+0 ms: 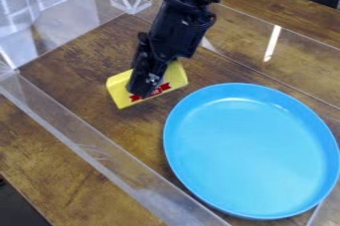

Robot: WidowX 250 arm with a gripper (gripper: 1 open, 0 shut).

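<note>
My black gripper reaches down from the top centre over a yellow box with a red mark on its face, which is tilted and partly covered by the gripper. The fingertips are at the box, and the box appears held between them, though the far finger is hard to make out. A large blue plate lies to the right, apart from the box.
The wooden surface is bordered by clear plastic strips along the left and right. A white mesh-like item stands at the top left. Bare wood lies left of and behind the box.
</note>
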